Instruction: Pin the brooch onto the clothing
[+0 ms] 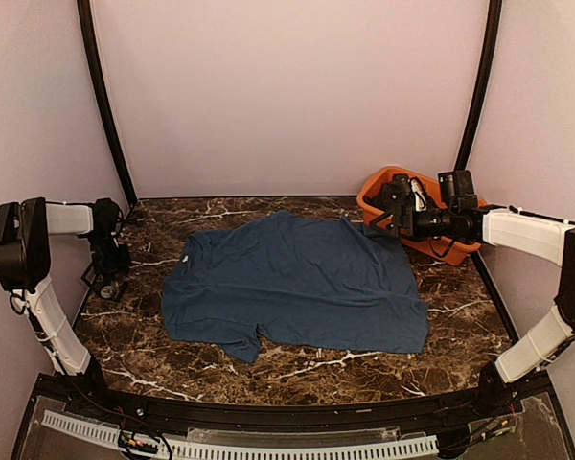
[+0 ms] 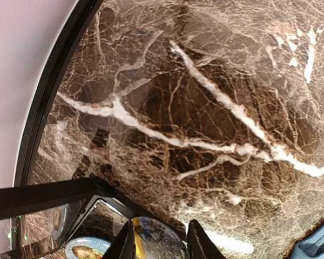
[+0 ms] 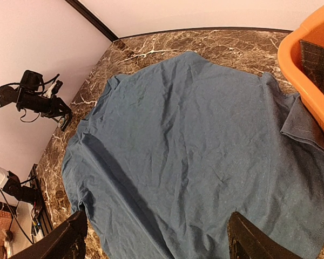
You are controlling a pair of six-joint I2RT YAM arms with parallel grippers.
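Note:
The blue garment (image 1: pixel 297 283) lies spread on the marble table, wrinkled and with its lower left edge folded. At the far left, my left gripper points down over a small black tray (image 2: pixel 116 204). Its fingers (image 2: pixel 126 244) are apart, and a round badge-like piece (image 2: pixel 151 231) with a coloured face shows between and below them; no contact is visible. Another round piece (image 2: pixel 86 246) with a pale blue rim sits beside it. Above the garment's upper right, my right gripper stands open and empty, its fingers (image 3: pixel 248 237) wide apart.
An orange bin (image 1: pixel 445 247) holding dark items stands at the back right, partly under the right arm and close to the garment's corner. The left wall's black edge strip (image 2: pixel 38 116) runs near the tray. Bare marble (image 2: pixel 205 113) lies between tray and garment.

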